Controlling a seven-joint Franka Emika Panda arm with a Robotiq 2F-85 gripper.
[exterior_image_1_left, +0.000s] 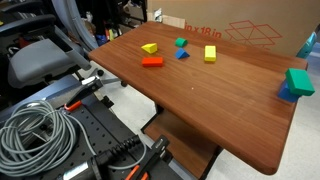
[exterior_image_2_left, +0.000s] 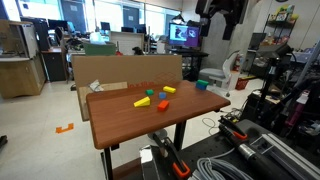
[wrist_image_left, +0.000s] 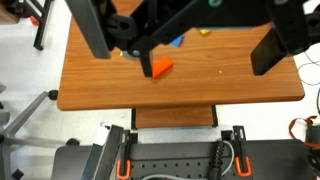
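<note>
My gripper hangs high over the table, its two dark fingers wide apart in the wrist view with nothing held between them. Below it a red block (wrist_image_left: 160, 68) lies near the table's edge, with a blue triangular block (wrist_image_left: 177, 41) and a yellow block (wrist_image_left: 205, 31) farther in. From the first exterior view, another yellow block (exterior_image_1_left: 149, 47) and a small green block (exterior_image_1_left: 181, 42) lie near the red one. At the table's far right a green block (exterior_image_1_left: 298, 80) rests on a blue one (exterior_image_1_left: 288, 93).
The brown table (exterior_image_1_left: 225, 110) is bare across its middle and front. A tan panel (exterior_image_1_left: 250, 22) stands along its back edge. Beside the table are coiled grey cables (exterior_image_1_left: 35, 140) and a dark frame with orange-tipped clamps (exterior_image_1_left: 75, 104).
</note>
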